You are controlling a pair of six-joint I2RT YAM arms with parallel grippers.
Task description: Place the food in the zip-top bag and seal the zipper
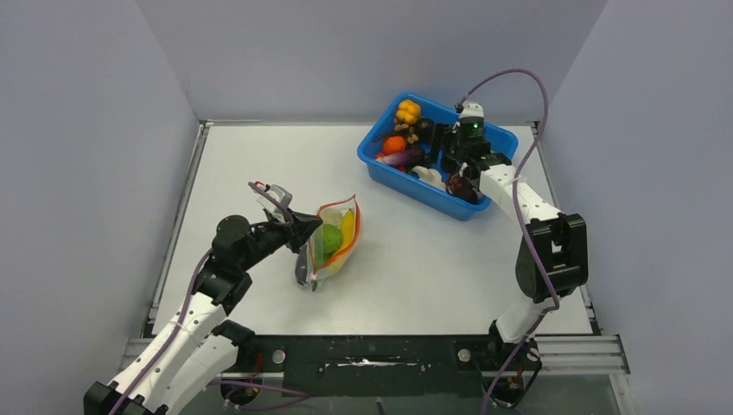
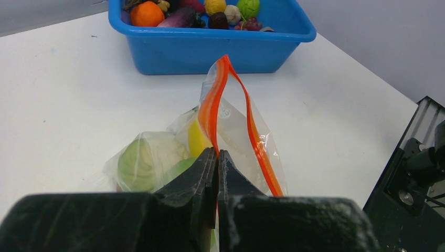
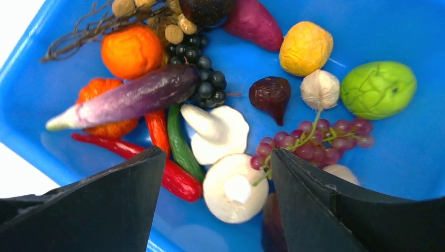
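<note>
The clear zip bag with an orange zipper [image 2: 210, 110] stands open on the table. My left gripper is shut on its rim, the fingertips pinching the orange strip. Inside the bag lie a green round item [image 1: 331, 239], a yellow one [image 1: 347, 226] and a pale green one [image 2: 135, 167]. Over the blue bin, my right gripper has its fingers apart, with nothing held between them. Below it are mushrooms [image 3: 223, 137], grapes [image 3: 320, 144], eggplant [image 3: 131, 97] and red chili [image 3: 181, 181].
The blue bin [image 1: 415, 199] stands at the table's back right, below the right gripper. It also holds an orange [image 3: 131, 51], a green fruit [image 3: 378, 89] and a yellow fruit [image 3: 306, 48]. Bare table [image 1: 415, 277] lies between bag and bin.
</note>
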